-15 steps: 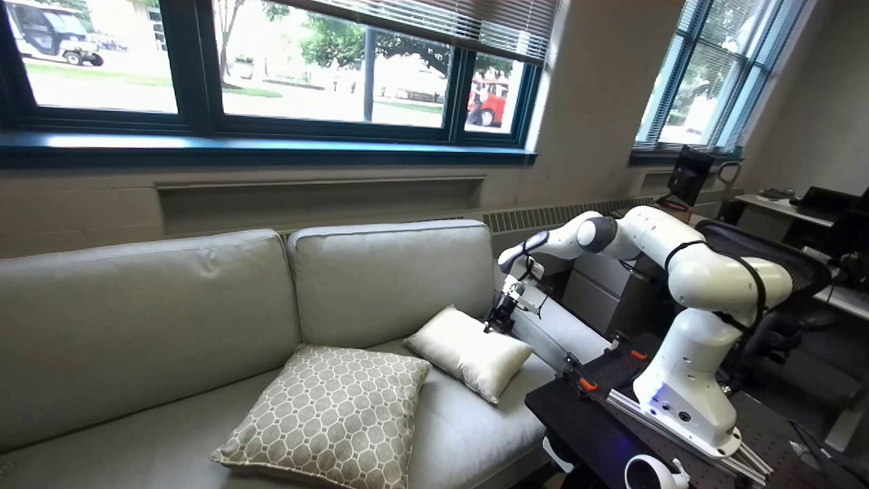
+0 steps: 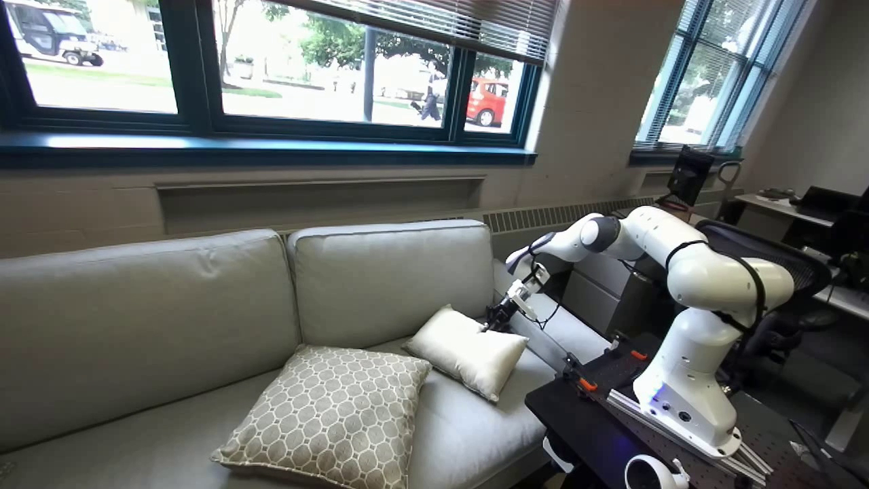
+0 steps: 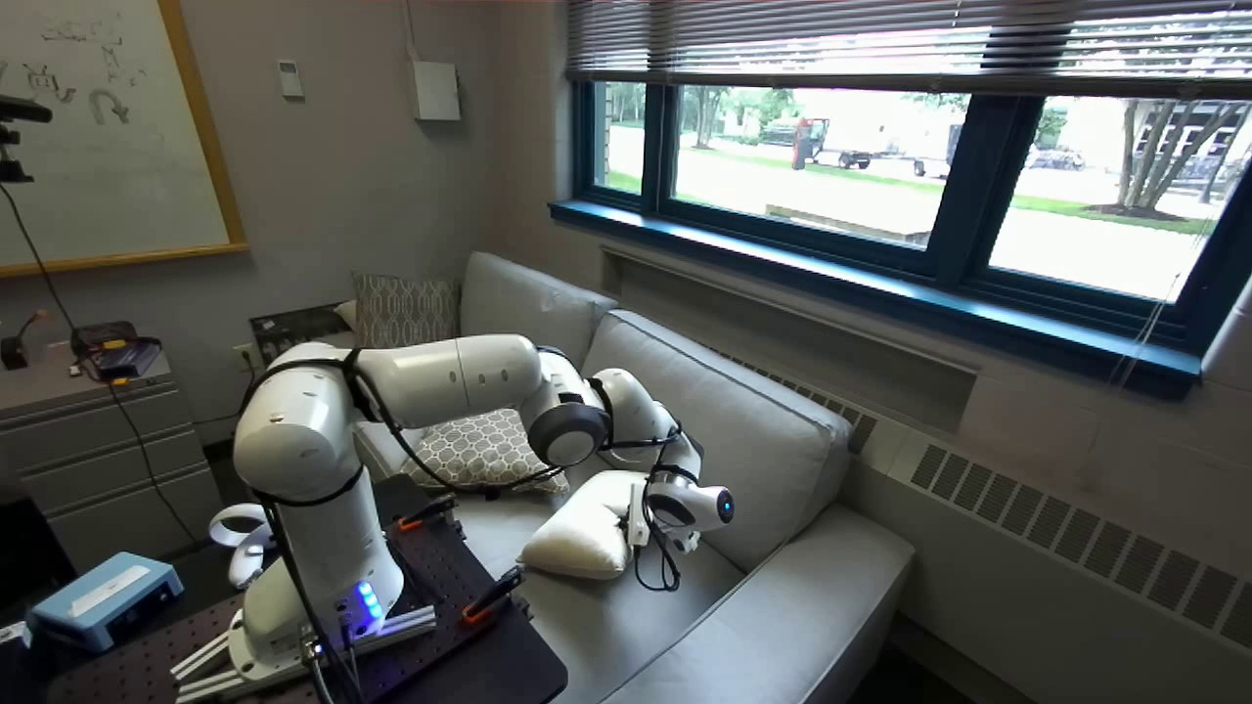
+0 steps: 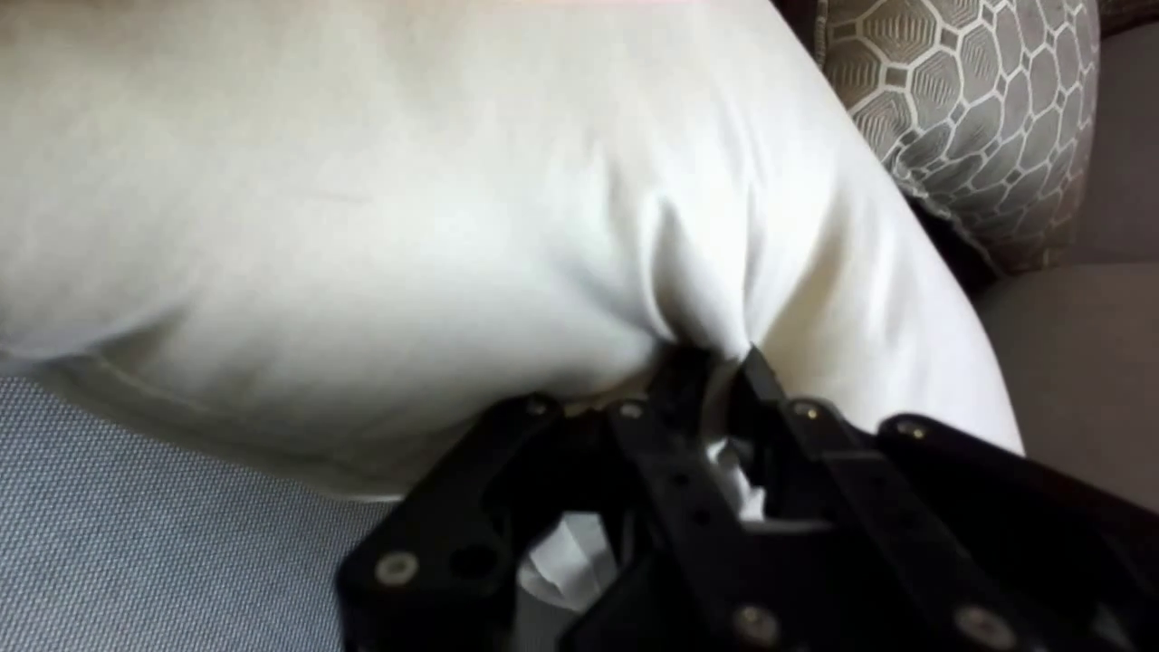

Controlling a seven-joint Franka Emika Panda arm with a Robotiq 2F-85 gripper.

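A plain cream pillow [image 2: 470, 352] lies on the sofa seat, close to the sofa's right-hand arm in exterior view 1. My gripper is shut on a fold of its cover, and creases run out from the fingertips in the wrist view. Exterior view 1 shows the gripper [image 2: 493, 320] at the pillow's upper right edge, tilted down. From exterior view 2 the pillow [image 3: 583, 530] appears partly behind the wrist of my arm, and the fingers are hidden there.
A larger patterned pillow [image 2: 342, 407] lies left of the cream one. The sofa backrest [image 2: 399, 281] stands behind, and the sofa arm [image 3: 775, 610] is close to the gripper. A black table [image 2: 570, 415] carries the robot base. Seat space is free at the far left.
The wrist has tilted and shifted slightly right, while the fingertips stay near the same edge. The cream pillow's right corner has drawn in a little. The patterned pillow has not moved.
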